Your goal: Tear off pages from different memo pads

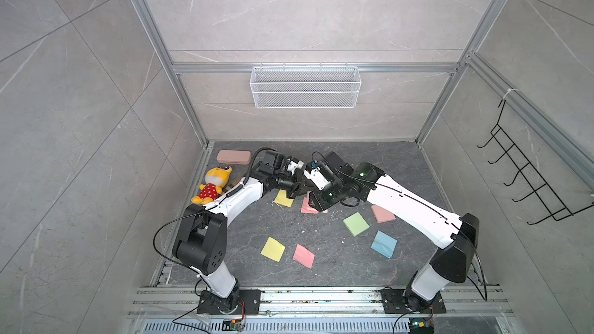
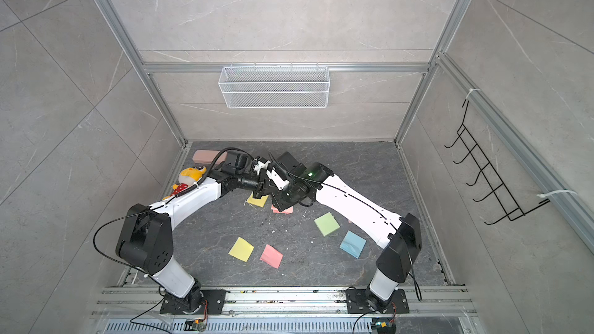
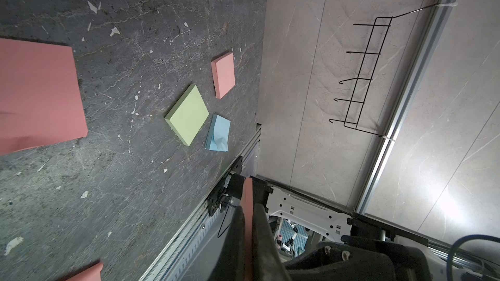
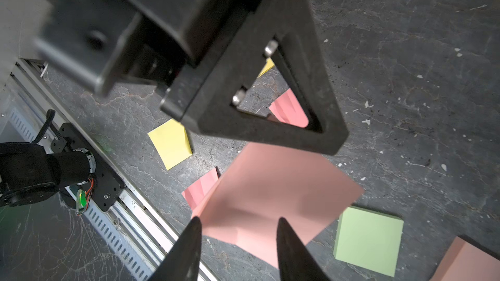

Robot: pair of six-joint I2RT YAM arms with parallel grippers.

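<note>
My left gripper is shut on a thin pink page, seen edge-on between its fingers. In the right wrist view that page (image 4: 286, 192) hangs just beyond my right gripper, which stands open. Both grippers are close together over the middle of the floor in the top views. A green pad (image 3: 186, 114), a pink pad (image 3: 223, 72) and a blue pad (image 3: 217, 132) lie to the right. Yellow (image 1: 273, 248) and pink (image 1: 303, 255) papers lie near the front.
A toy bear (image 1: 211, 190) and a pink block (image 1: 233, 157) sit at the left back. A wire basket (image 1: 305, 86) hangs on the back wall, a hook rack (image 1: 526, 179) on the right wall. The back right floor is clear.
</note>
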